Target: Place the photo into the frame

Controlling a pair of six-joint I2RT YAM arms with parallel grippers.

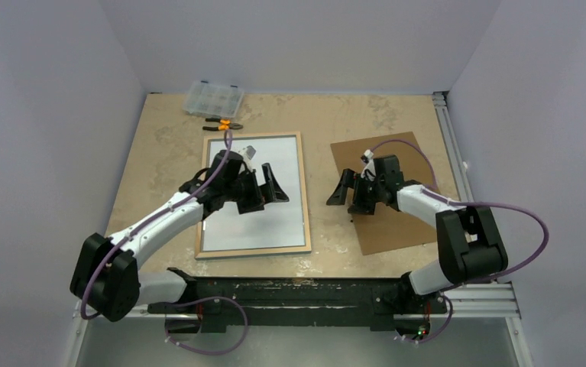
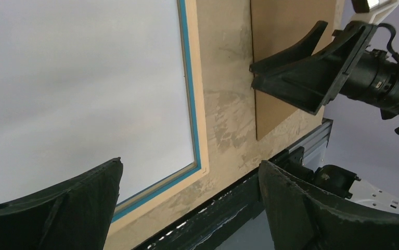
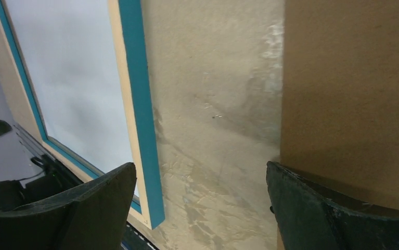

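Note:
A wooden frame [image 1: 305, 238] with a teal inner edge lies on the left half of the table, filled by a flat white sheet [image 1: 244, 229]; I cannot tell whether that is the photo. My left gripper [image 1: 269, 191] hangs open over the sheet's right part, nothing held between its fingers; its two fingers flank the frame's corner in the left wrist view. To the right lies a brown board [image 1: 393, 229]. My right gripper [image 1: 344, 191] is open low at the board's left edge, nothing between its fingers, with the gap between board and frame showing in the right wrist view.
A clear compartment box [image 1: 213, 99] and orange-handled pliers [image 1: 221, 125] lie at the back left, behind the frame. The back middle and back right of the table are bare. Rails [image 1: 456, 168] run along the right edge.

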